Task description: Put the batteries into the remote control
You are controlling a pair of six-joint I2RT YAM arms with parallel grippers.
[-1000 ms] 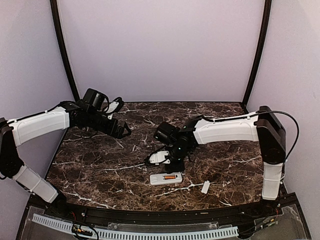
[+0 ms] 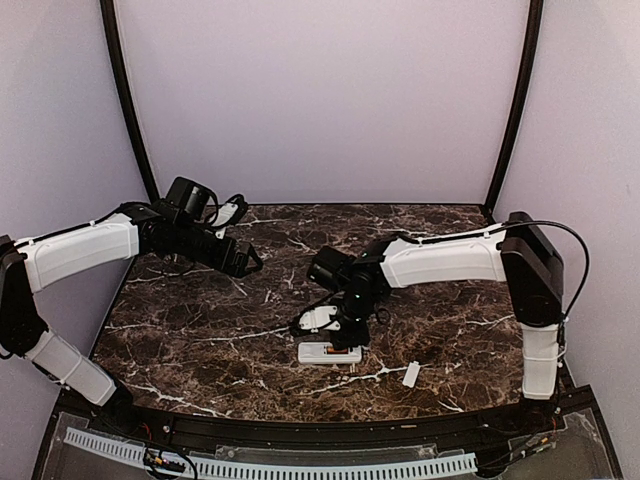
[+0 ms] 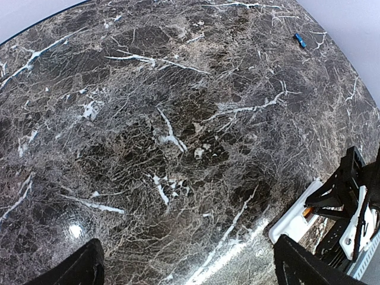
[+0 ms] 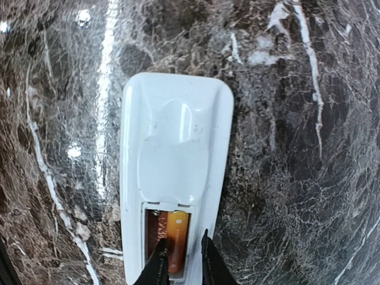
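Note:
The white remote control [image 4: 169,136] lies back up on the marble table, its battery compartment uncovered. One orange battery [image 4: 177,228] lies lengthwise inside, along the compartment's right wall in the right wrist view; the strip to its left looks empty. My right gripper is low over the compartment, fingertips parted, one finger in front of part of the battery and the other over the remote's right edge. It is not clamped on anything. Far to the left, my left gripper [image 2: 242,264] hangs open and empty above the table.
A small white piece [image 2: 411,374], likely the battery cover, lies right of the remote. A small blue cylinder [image 3: 300,40] rests near the table edge in the left wrist view. The left and middle of the table [image 3: 148,178] are clear.
My right gripper has come lower. The battery has shifted to the compartment's right wall, and the remote has slid slightly. The left arm is still.

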